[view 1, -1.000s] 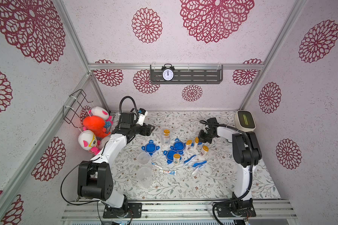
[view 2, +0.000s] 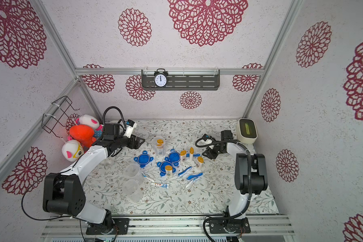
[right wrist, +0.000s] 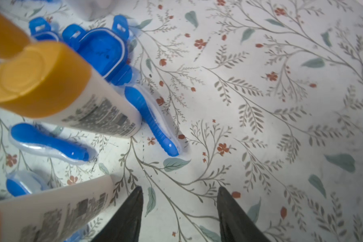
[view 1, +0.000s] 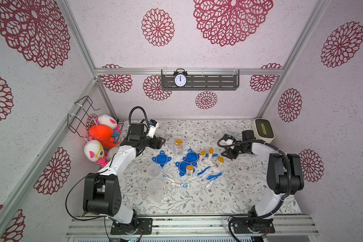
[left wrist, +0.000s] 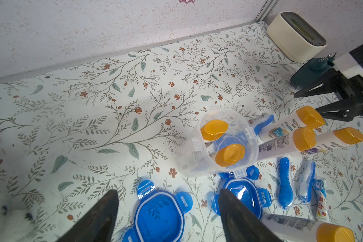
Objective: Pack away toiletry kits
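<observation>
A clear container (left wrist: pixel 189 157) holding two orange-capped bottles (left wrist: pixel 229 154) stands upright back of centre. My left gripper (view 1: pixel 161 143) is open to its left, above the table and holding nothing. Several more orange-capped bottles (view 1: pixel 219 161) stand to its right and in front. My right gripper is open just right of that group, only bare cloth between its fingers. Blue toothbrush cases (right wrist: pixel 151 119) lie among the bottles, and a toothpaste tube (view 1: pixel 180 185) lies at the front. Blue lids (view 1: pixel 161 159) rest flat left of centre; two empty clear tubs (view 1: pixel 154 189) stand at front left.
Plush toys (view 1: pixel 102 135) fill the left side beside a wire rack (view 1: pixel 81 115). A cream box (view 1: pixel 263 129) sits at the back right corner. The front right of the table is clear.
My right gripper drew away to the right from the bottles. The left arm has barely shifted. The bottles and cases appear to stay in place.
</observation>
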